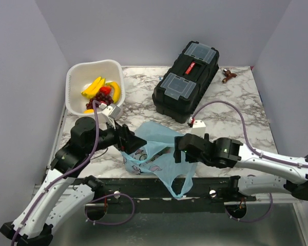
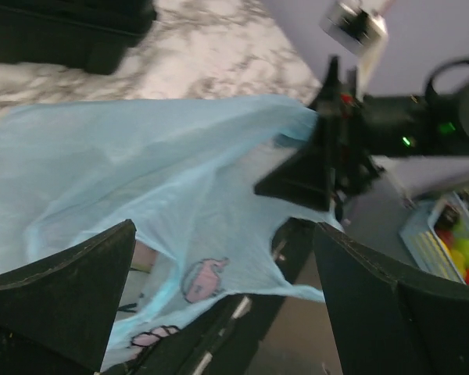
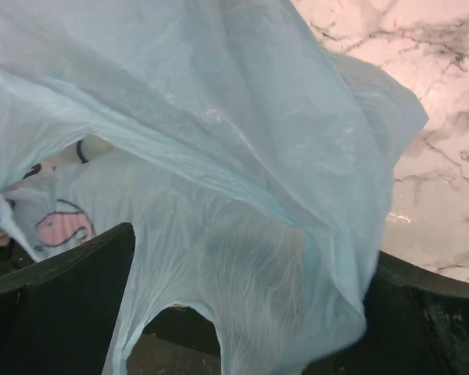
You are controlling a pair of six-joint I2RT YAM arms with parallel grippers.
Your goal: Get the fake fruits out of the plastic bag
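Note:
The pale blue plastic bag (image 1: 161,159) with pink cartoon prints lies crumpled at the table's front edge, a strip hanging over. My left gripper (image 1: 127,141) is open above its left part; in the left wrist view the bag (image 2: 141,133) lies beyond the spread fingers. My right gripper (image 1: 186,156) is open at the bag's right side; in the right wrist view the bag (image 3: 203,133) fills the space between the fingers. Whether fruits are inside the bag cannot be made out.
A white bin (image 1: 76,82) of fake bananas, grapes and other fruit stands back left. A black toolbox (image 1: 172,107) stands behind the bag, a small brown object (image 1: 228,76) to its right. The marble table is clear at the right.

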